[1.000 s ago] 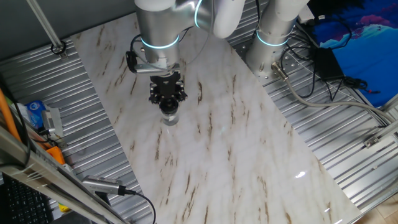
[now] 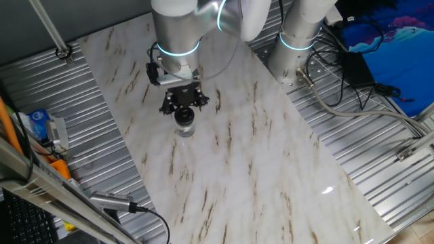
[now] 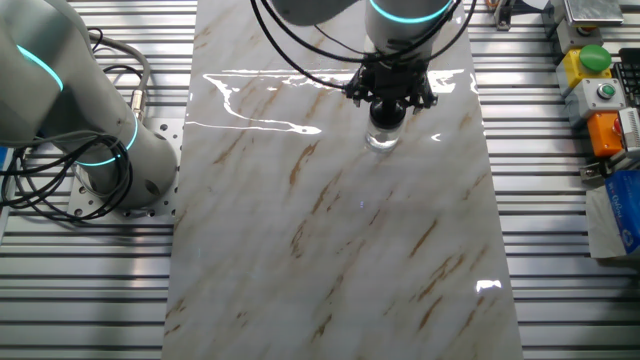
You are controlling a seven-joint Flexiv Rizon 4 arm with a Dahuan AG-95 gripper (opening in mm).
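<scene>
A small clear jar [image 2: 185, 128] with a black top [image 2: 184, 116] stands upright on the marbled board. My gripper [image 2: 184, 106] is right at the black top, its black fingers spread wide to either side. In the second exterior view the clear jar [image 3: 381, 139] shows below the gripper [image 3: 390, 99], which stands open there too. The fingers look apart from the jar's sides. How close the palm is to the top cannot be told.
The marbled board [image 2: 251, 163] is otherwise bare, with wide free room. The arm's base [image 3: 140, 175] and its cables stand beside it. Control buttons [image 3: 596, 60] and a blue packet [image 3: 625, 205] lie off the board's other side.
My gripper's fingers have spread from a narrower stance around the black top. Since about a second ago the wrist has shifted slightly right in the first view. The jar has stayed in place.
</scene>
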